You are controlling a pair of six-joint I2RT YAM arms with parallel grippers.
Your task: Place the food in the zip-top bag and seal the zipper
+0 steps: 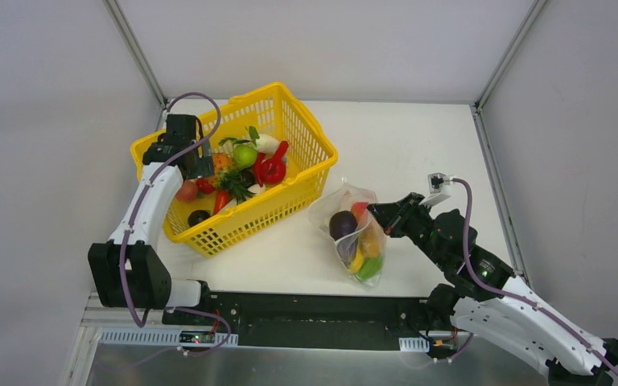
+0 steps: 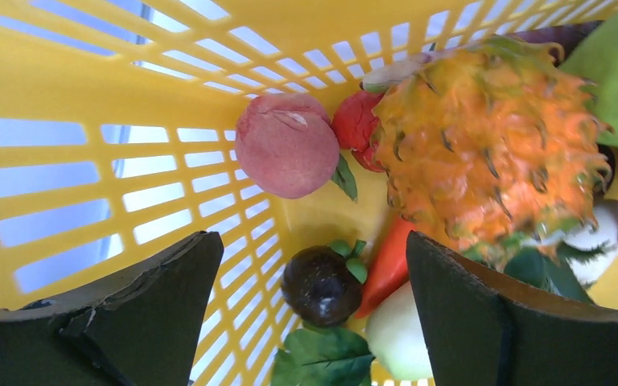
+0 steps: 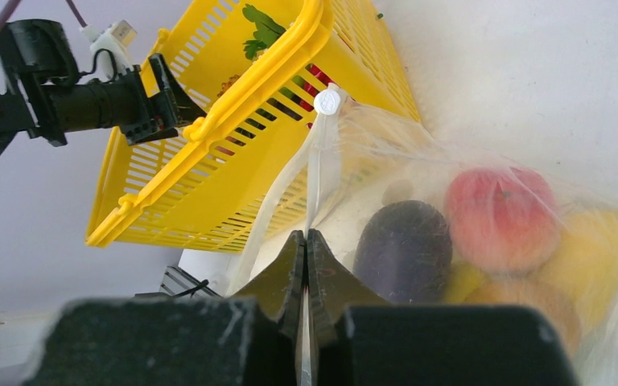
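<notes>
The clear zip top bag (image 1: 346,211) lies on the table in front of my right arm. Inside it are a dark purple oval food (image 3: 403,252), a red round fruit (image 3: 502,219), and yellow, orange-brown and green pieces. My right gripper is shut on the bag's rim strip, which runs from its fingertips to the white zip slider (image 3: 327,101). Over the left end of the yellow basket (image 1: 322,161), my left gripper stands open with nothing between its fingers. Below it lie a pink-red round food (image 2: 287,146), a dark round one (image 2: 322,285) and a spiky orange one (image 2: 491,145).
Several other foods fill the basket, among them a green apple (image 1: 245,155) and a red pepper (image 1: 273,169). The basket's slotted wall stands close to my left fingers. Bare white table (image 1: 418,145) lies at the back right.
</notes>
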